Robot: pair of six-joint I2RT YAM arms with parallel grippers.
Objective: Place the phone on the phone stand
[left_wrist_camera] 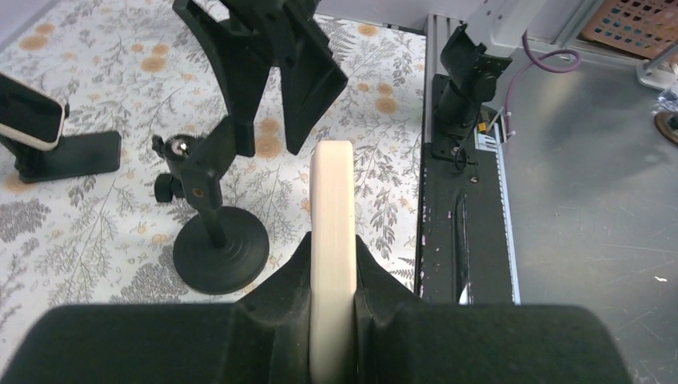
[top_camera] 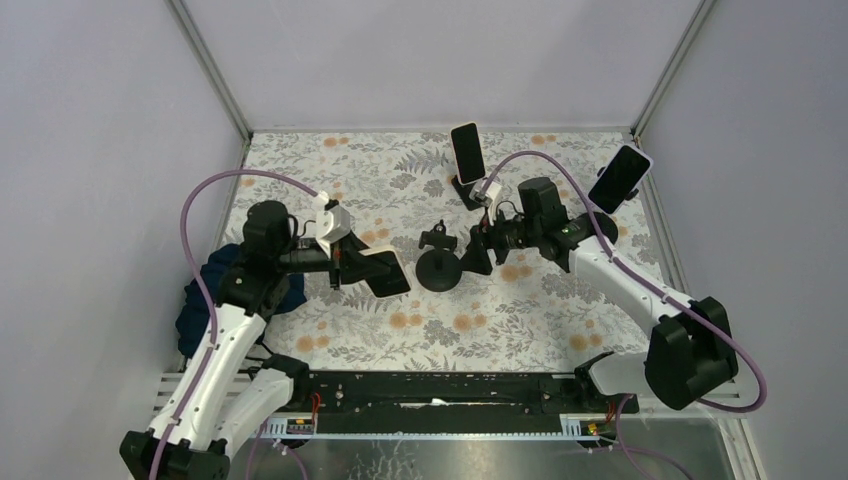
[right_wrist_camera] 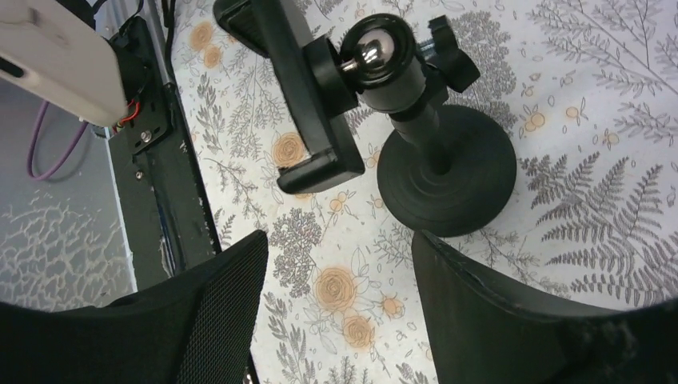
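Observation:
My left gripper (top_camera: 350,258) is shut on a phone (top_camera: 390,272), which fills the middle of the left wrist view edge-on as a cream side (left_wrist_camera: 332,240). To its right in the top view stands a black phone stand (top_camera: 438,268) with a round base (right_wrist_camera: 446,184), a ball joint and an empty holder (right_wrist_camera: 320,128). My right gripper (top_camera: 477,250) is open just right of the stand, nothing between its fingers, facing it.
A second phone rests on a stand (top_camera: 467,150) at the back middle, and another (top_camera: 620,178) on a stand at the right edge. A dark blue cloth (top_camera: 195,305) lies at the left. The front of the table is clear.

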